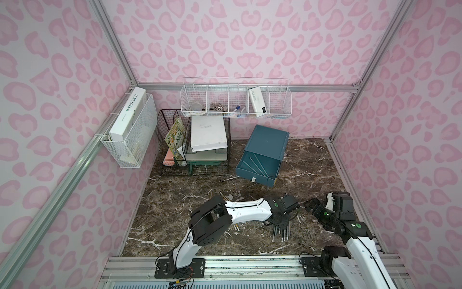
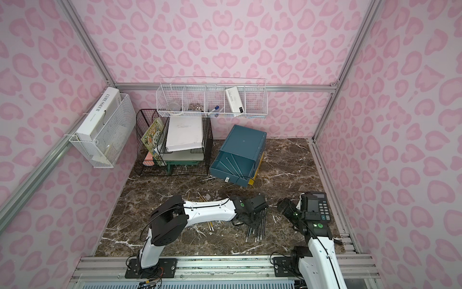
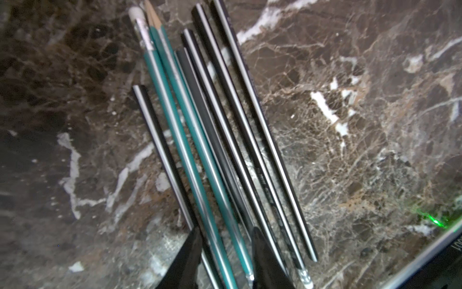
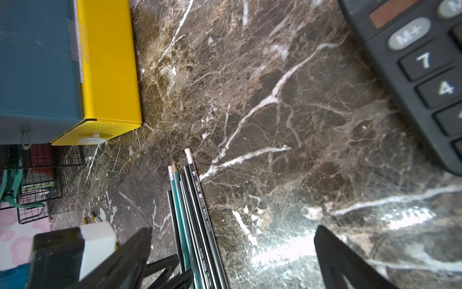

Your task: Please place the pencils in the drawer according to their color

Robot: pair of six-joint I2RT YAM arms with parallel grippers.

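In the left wrist view, two teal pencils (image 3: 173, 120) lie among several black pencils (image 3: 247, 96) on the marble table. My left gripper hangs low over this row, its fingers part open. The teal pencils run through the gap between its fingers, and whether they touch is unclear. Yellow pencils (image 2: 210, 225) lie farther left, partly under the left arm. Behind the row, the blue drawer box (image 1: 267, 139) has an open drawer (image 1: 245, 169) with several teal pencils (image 1: 257, 164) inside. Off to the right, my right gripper is open and empty.
Beside the right gripper lies a black calculator (image 2: 320, 207). A yellow box side (image 4: 111, 62) shows along the blue box. At the back left stands a black wire rack (image 1: 219, 168). Bare marble (image 1: 308, 163) lies right of the drawer box.
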